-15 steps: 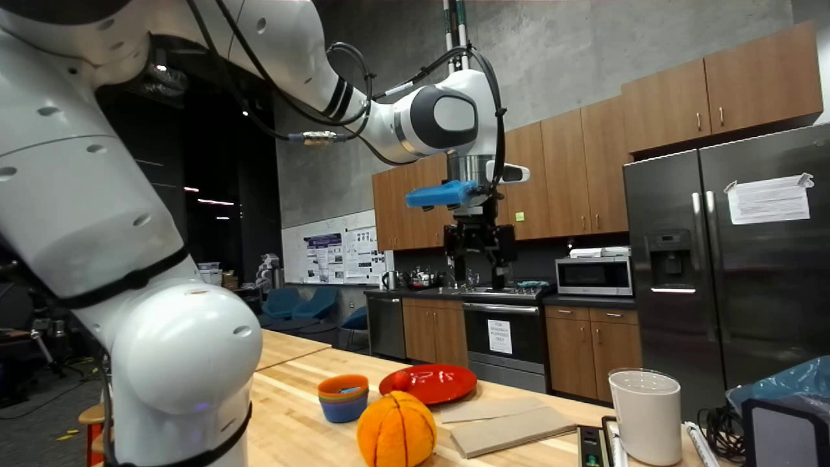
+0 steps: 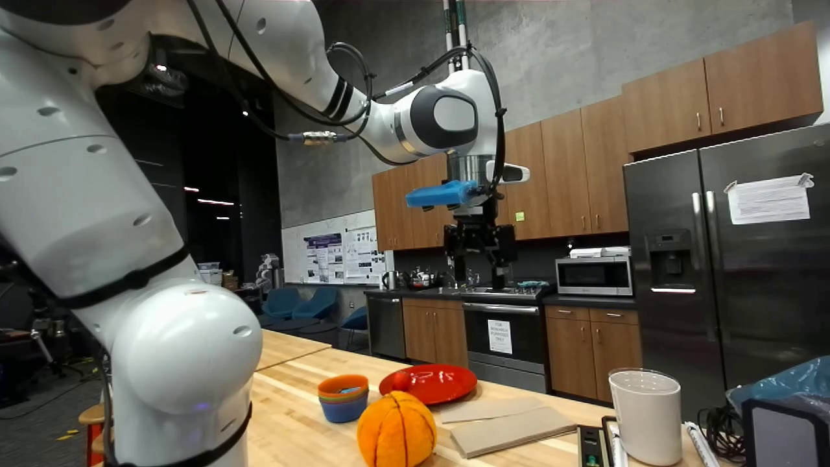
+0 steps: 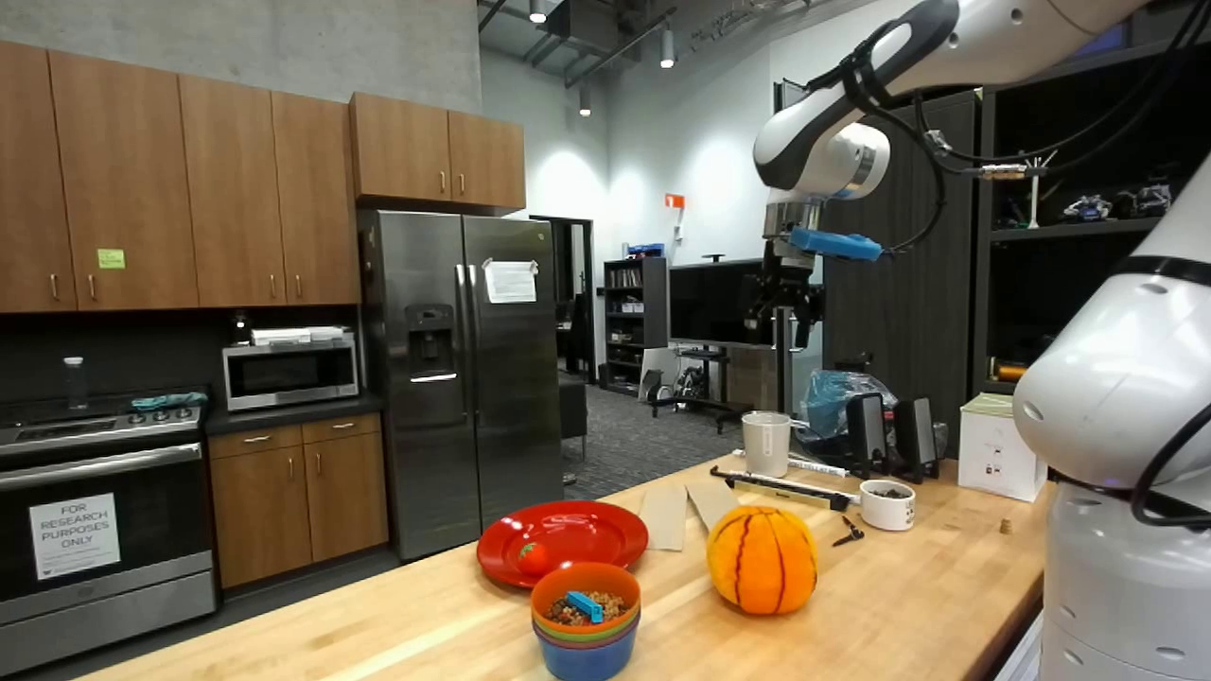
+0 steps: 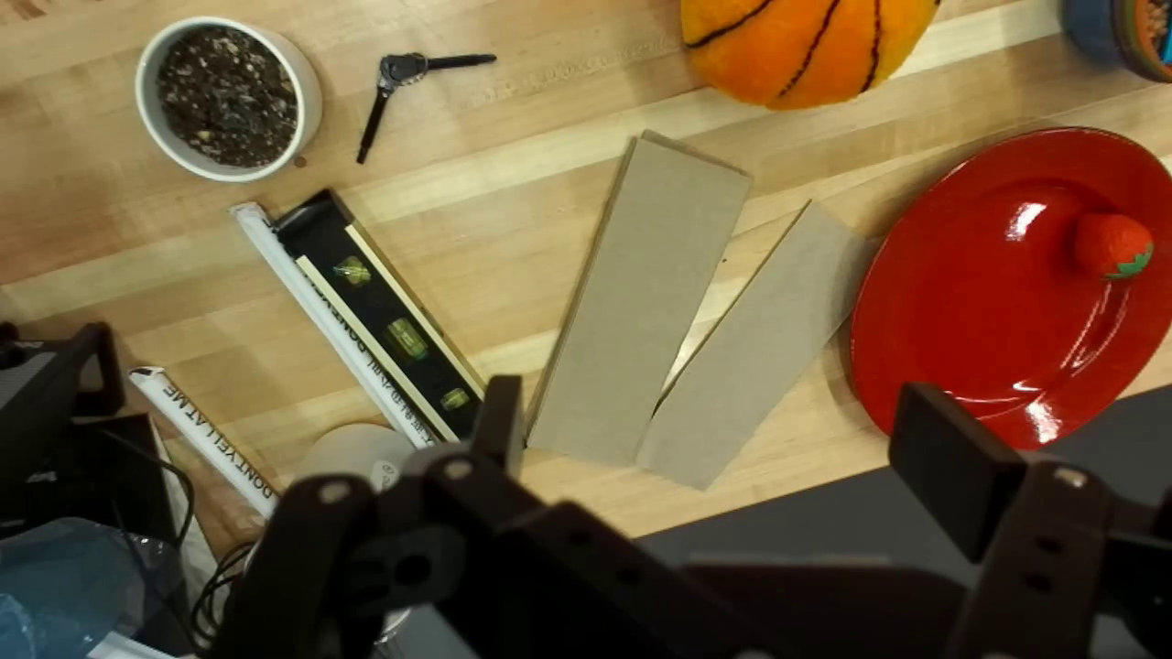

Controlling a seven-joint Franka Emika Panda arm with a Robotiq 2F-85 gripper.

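Observation:
High over the table hangs my gripper (image 2: pixel 480 280), its fingers well apart and nothing between them. In the wrist view the two black finger pads (image 4: pixel 953 467) stand wide on either side. Below lie two flat grey-brown boards (image 4: pixel 643 297), partly overlapping. To their right is a red plate (image 4: pixel 956 297) with a small toy strawberry (image 4: pixel 1112 243) on it. An orange pumpkin-like ball with dark lines (image 3: pixel 763 560) sits on the wood. Beside the plate stand stacked bowls (image 3: pixel 587 653), the orange top one holding small brown bits and a blue clip (image 3: pixel 586 606).
A white pitcher (image 3: pixel 766 443), a black level (image 4: pixel 385 313), white sticks (image 4: pixel 203 437), a soil-filled pot (image 4: pixel 302 104) and a small black tool (image 4: pixel 404 70) occupy the other end. Speakers (image 3: pixel 915 437) and a white box (image 3: pixel 1001 452) stand behind. The table's near-left stretch (image 3: pixel 375 636) is bare.

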